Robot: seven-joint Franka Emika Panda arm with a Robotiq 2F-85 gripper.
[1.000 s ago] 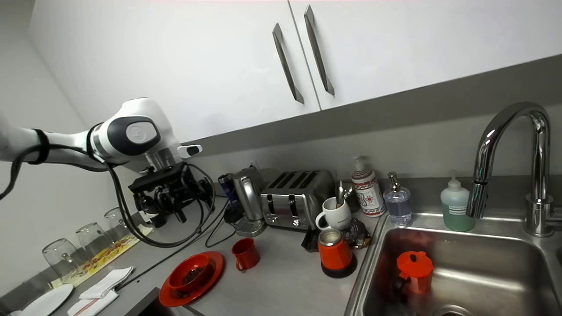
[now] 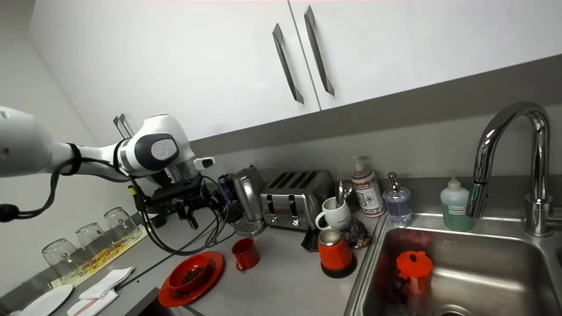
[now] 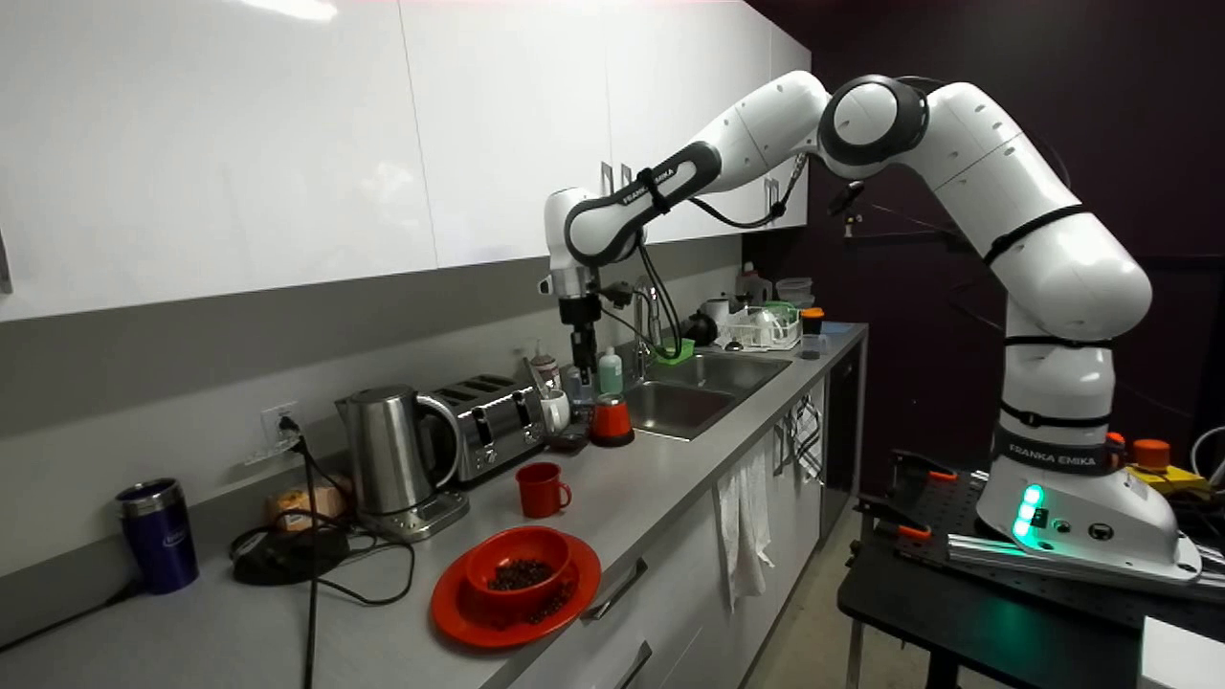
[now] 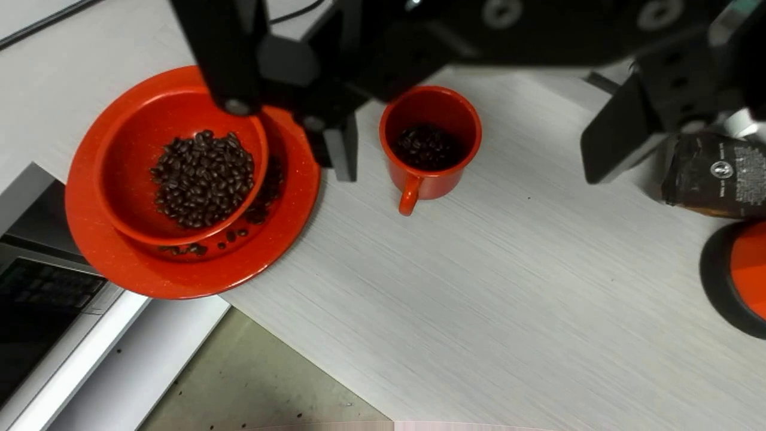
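My gripper is open above the counter, nothing held between its wide-spread fingers. In the wrist view a red mug (image 4: 438, 183) appears between the fingertips, nearer the left one, with dark coffee beans inside. The mug stands upright on the counter, below the gripper and apart from it. To its left is a red bowl (image 4: 129, 158) partly filled with beans, sitting on a red plate (image 4: 237, 269); more beans lie on the plate beside the bowl. In exterior view 1 the gripper (image 2: 188, 217) hangs above and behind the bowl and plate.
A steel kettle (image 3: 382, 454) and toaster (image 2: 290, 205) line the wall. Right of the mug are an orange-red container with a black base (image 2: 335, 255), a dark bag (image 4: 718, 176) and a white mug (image 2: 337, 215). The sink (image 2: 477, 253) holds a red moka pot (image 2: 416, 271). Counter in front is clear.
In exterior view 1 the arm and gripper have shifted right and lower. The mug, bowl and plate have stayed where they were.
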